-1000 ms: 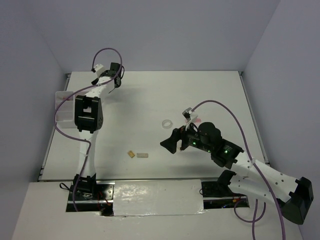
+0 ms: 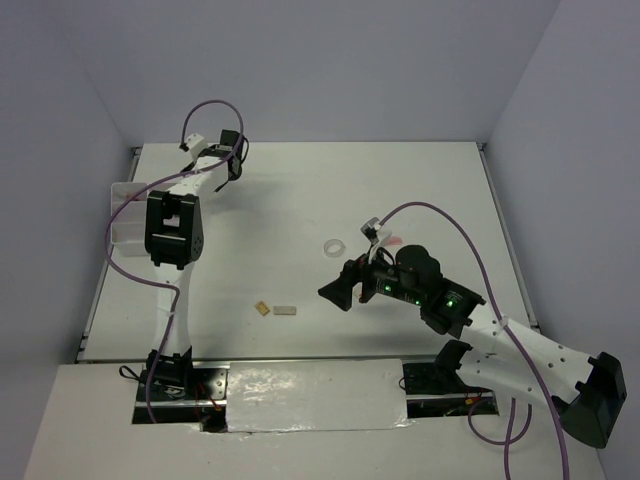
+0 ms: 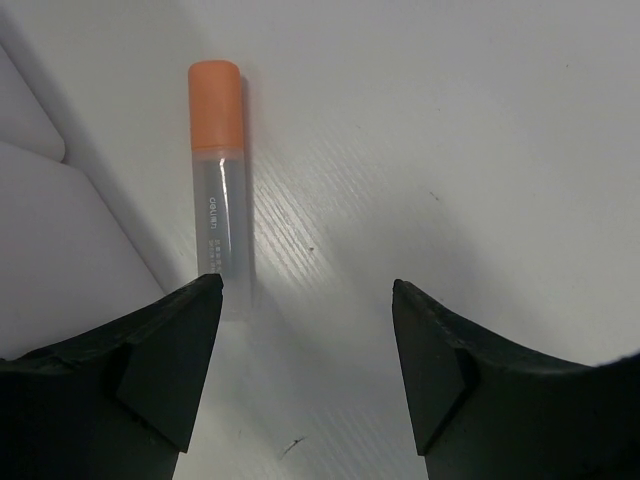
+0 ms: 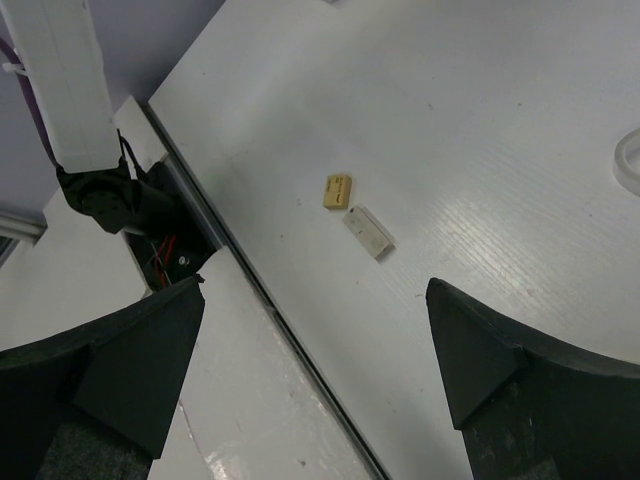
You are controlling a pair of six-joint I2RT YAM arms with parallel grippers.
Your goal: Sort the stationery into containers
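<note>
An orange-capped deli glue or pen tube [image 3: 218, 190] lies on the table beside a white container [image 3: 70, 240] in the left wrist view. My left gripper is open above it, the tube near its left finger, nothing held. In the top view the white compartment container [image 2: 128, 225] sits at the left, partly behind the left arm. My right gripper is open over the right side. A yellow block [image 4: 338, 192], a pale bar [image 4: 369, 232] and a clear tape ring [image 4: 627, 160] lie on the table.
A pinkish item [image 2: 395, 240] lies near the right arm, which covers part of the table. The back middle and back right of the white table [image 2: 300, 190] are clear. Walls enclose the back and sides.
The left arm has shifted slightly toward the front and a little leftward at the back left. The right arm is almost unchanged.
</note>
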